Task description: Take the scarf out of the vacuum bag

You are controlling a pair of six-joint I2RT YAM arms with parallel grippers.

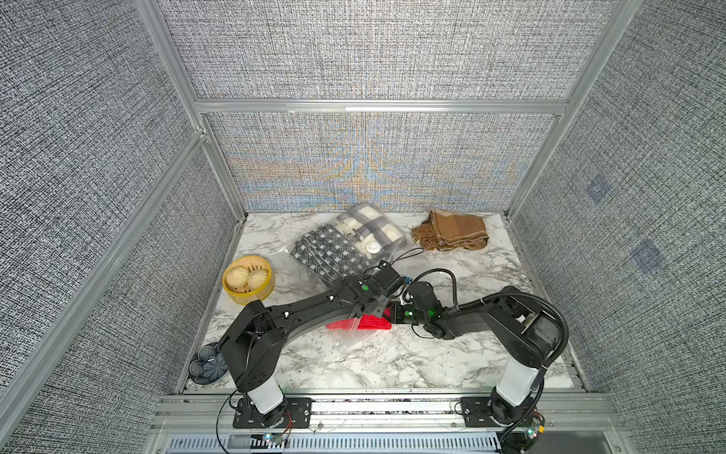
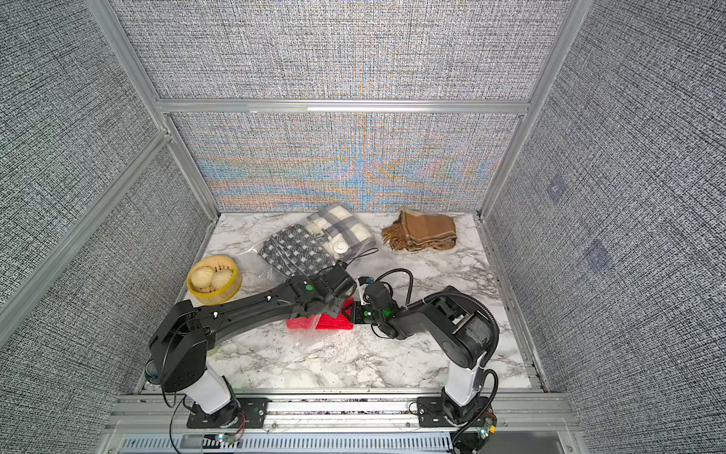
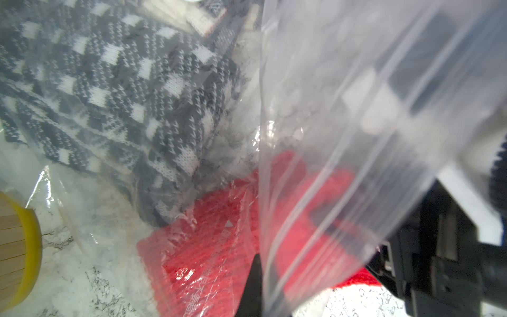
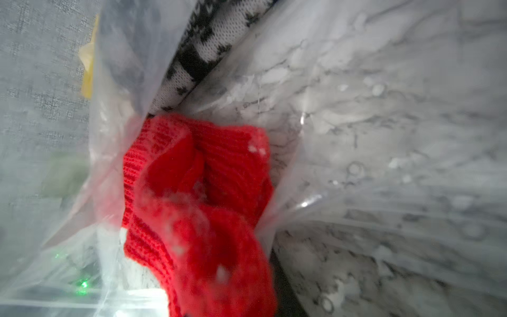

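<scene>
A clear vacuum bag (image 3: 95, 232) holds a dark white-patterned knit (image 1: 329, 249), a grey-and-cream checked folded cloth (image 1: 366, 227) and a red knit scarf (image 3: 206, 248). My left gripper (image 1: 385, 306) is shut on the bag's plastic, which stretches up across the left wrist view. My right gripper (image 2: 351, 312) reaches in from the right at the red scarf. In the right wrist view the scarf fills the bag's mouth and hides most of the fingers, so their opening is unclear.
A bamboo steamer with buns (image 1: 248, 280) is at the left, grey moulded dishes (image 1: 208, 364) at the front left. A brown fringed scarf (image 1: 450, 230) lies folded at the back right. Bare marble lies in front and at right.
</scene>
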